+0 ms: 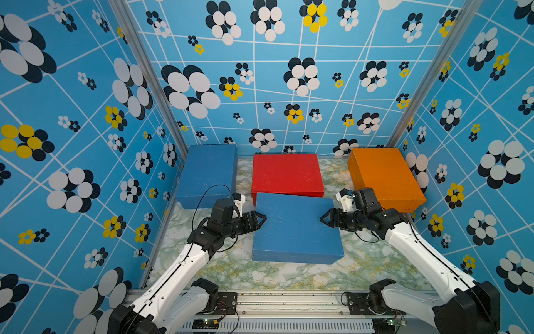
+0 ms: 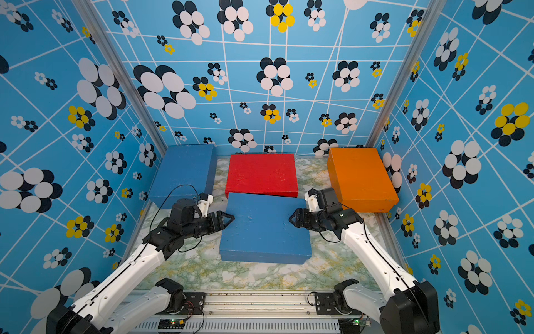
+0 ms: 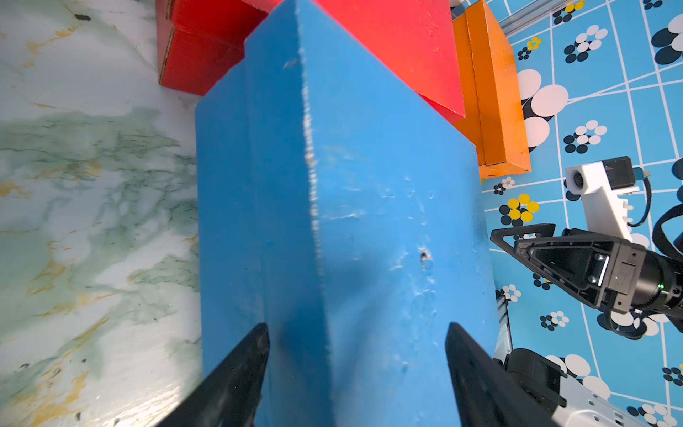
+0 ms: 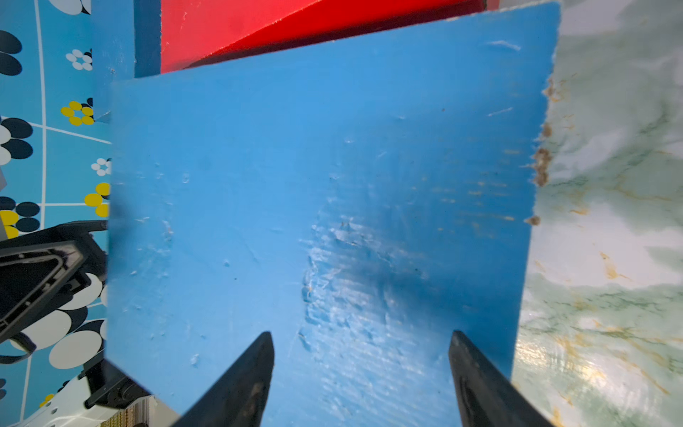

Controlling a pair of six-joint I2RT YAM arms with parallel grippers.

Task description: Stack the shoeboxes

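The front blue shoebox point(image 1: 297, 228) is between my two arms, its far edge overlapping the front of the red shoebox point(image 1: 287, 173) in the top left view. At its left end my left gripper point(image 1: 259, 220) has its fingers spread; in the left wrist view, one fingertip point(image 3: 466, 348) shows over the lid and the box edge runs between the fingers. At the right end my right gripper point(image 1: 327, 218) also stands open, both fingertips point(image 4: 261, 356) in front of the lid in the right wrist view. Exact contact between fingers and box cannot be told.
Another blue shoebox point(image 1: 208, 172) stands at the back left, an orange shoebox point(image 1: 386, 175) at the back right. Bare marbled table point(image 1: 300, 278) shows in front of the middle box and to both sides.
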